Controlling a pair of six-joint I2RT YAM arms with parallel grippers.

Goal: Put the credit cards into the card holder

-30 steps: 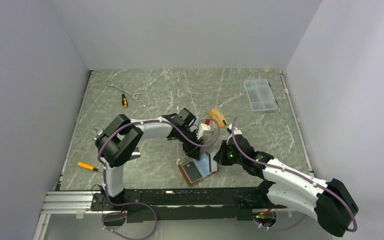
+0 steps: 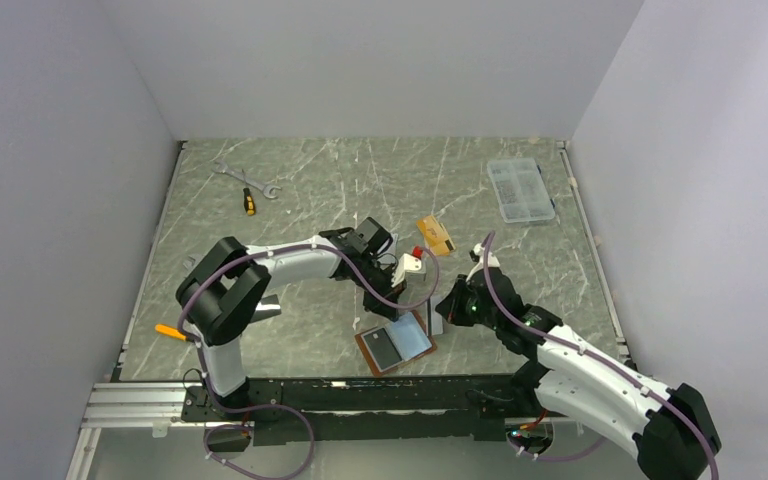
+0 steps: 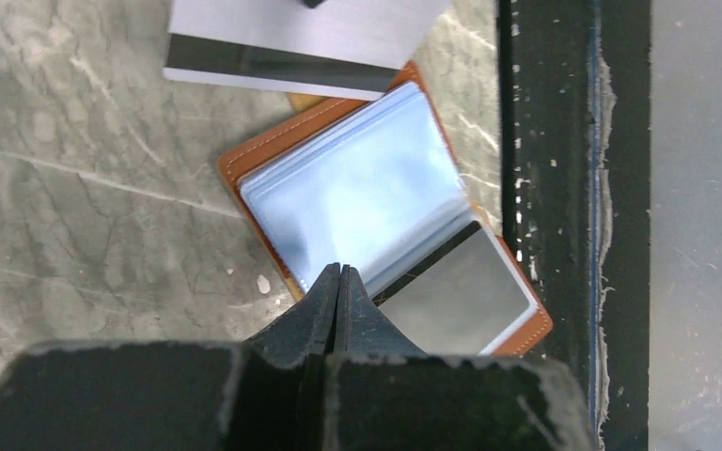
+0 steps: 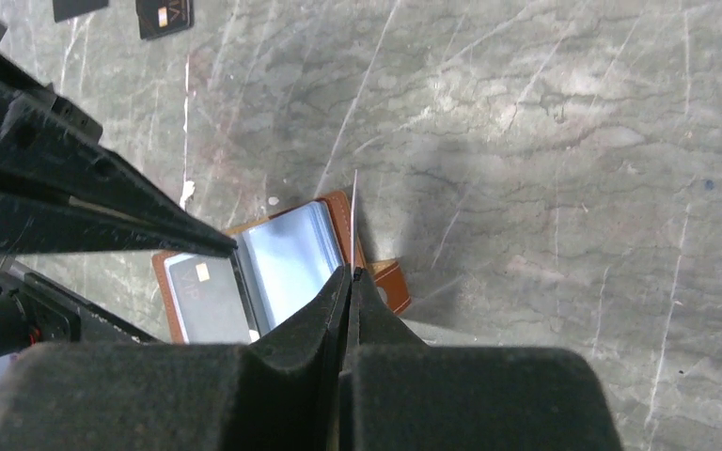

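Observation:
Near the front table edge lies the open brown card holder (image 2: 362, 342), its clear sleeves facing up. One side holds a grey card (image 3: 461, 299); the other sleeve (image 3: 362, 193) looks pale and bluish. My left gripper is shut above the holder, nothing visible between its fingertips. My right gripper is shut on a white card (image 3: 291, 28) with a black stripe. That card stands edge-on in the right wrist view and is apart from the sleeve, just right of the holder in the top view.
Farther back lie a yellow-orange item (image 2: 435, 236) and a clear compartment box (image 2: 521, 190). Dark cards (image 4: 164, 17) show at the right wrist view's upper left. Wrenches (image 2: 245, 181) and an orange-handled tool (image 2: 171, 332) lie to the left. Table right of the holder is clear.
My right gripper and the white card have moved right, from over the holder's sleeve to beside it. My left gripper has shifted slightly toward the holder.

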